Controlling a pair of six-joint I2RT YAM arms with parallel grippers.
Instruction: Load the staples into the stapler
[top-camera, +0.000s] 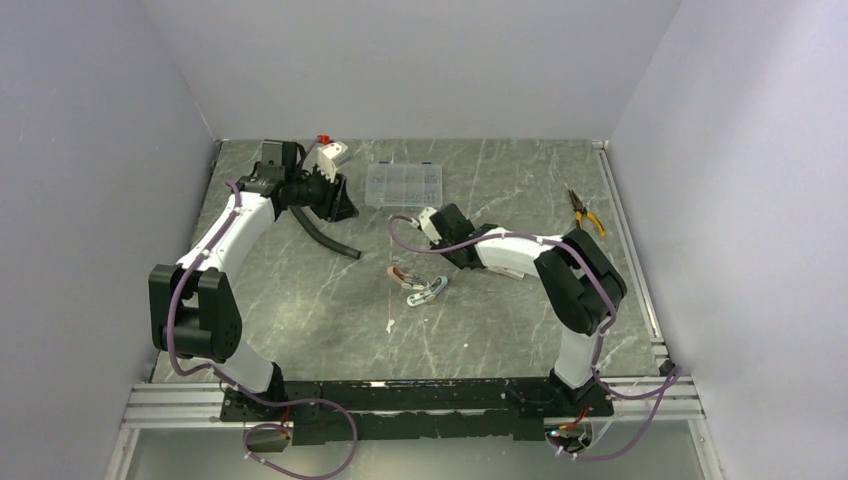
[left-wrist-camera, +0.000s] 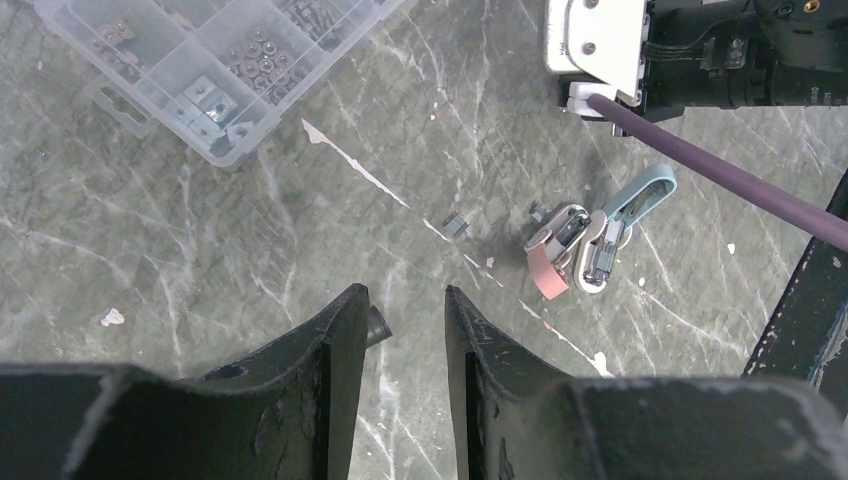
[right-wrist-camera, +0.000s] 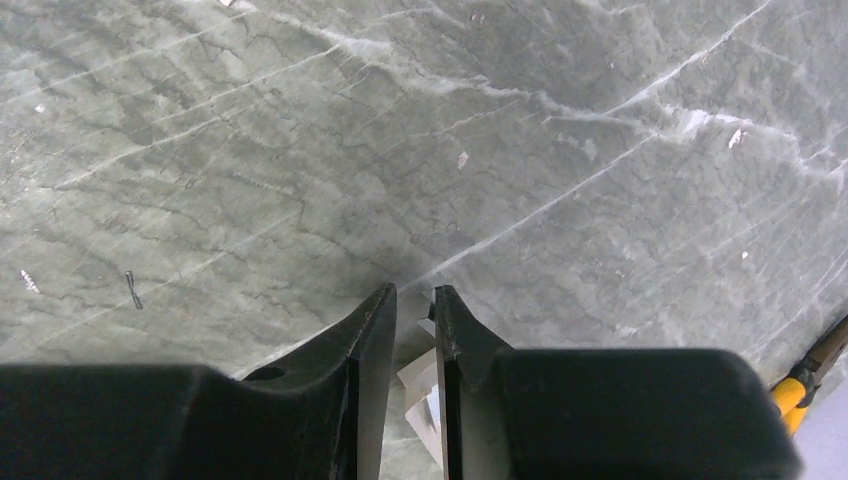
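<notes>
Two small staplers lie close together near the table's middle: a pink one (left-wrist-camera: 547, 270) and a light blue one (left-wrist-camera: 640, 195), both spread open with metal parts showing. Beside the pink one rests a small grey staple strip (left-wrist-camera: 538, 212), and another grey strip (left-wrist-camera: 455, 225) lies farther off. My left gripper stands partly open above bare table, empty. The right gripper is partly open too. A pale box (right-wrist-camera: 422, 400) shows behind its fingers, with a small dark bit by the right fingertip; whether that bit touches the finger is unclear.
A clear compartment case (top-camera: 403, 185) with small hardware stands at the back. Orange-handled pliers (top-camera: 586, 212) lie at the right edge. A dark tube (top-camera: 325, 238) stretches along the left. The front of the table is mostly free.
</notes>
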